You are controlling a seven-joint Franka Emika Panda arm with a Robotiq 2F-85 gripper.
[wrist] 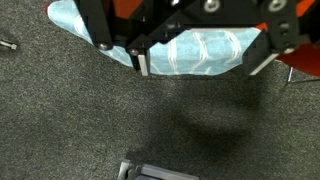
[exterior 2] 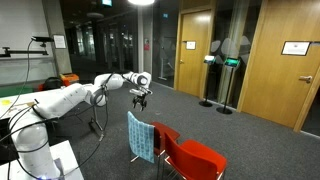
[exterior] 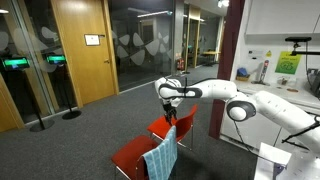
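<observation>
A light blue towel with white lines (exterior: 161, 160) hangs over the back of a red chair (exterior: 130, 154). It shows again in exterior view 2, where the towel (exterior 2: 143, 137) drapes down beside the red chairs. My gripper (exterior: 169, 119) is up in the air, pointing down near the towel and a second red chair (exterior: 187, 126). In the wrist view the gripper is open, its two fingers wide apart. The towel (wrist: 195, 55) crosses behind and below them, with grey carpet beyond; no object appears held.
A red chair (exterior 2: 196, 160) stands in front in exterior view 2. White cabinets (exterior: 262, 85) lie to the right of the arm. A grey object (wrist: 155, 173) sits at the wrist view's lower edge. Much of the carpet (exterior: 60, 145) is clear.
</observation>
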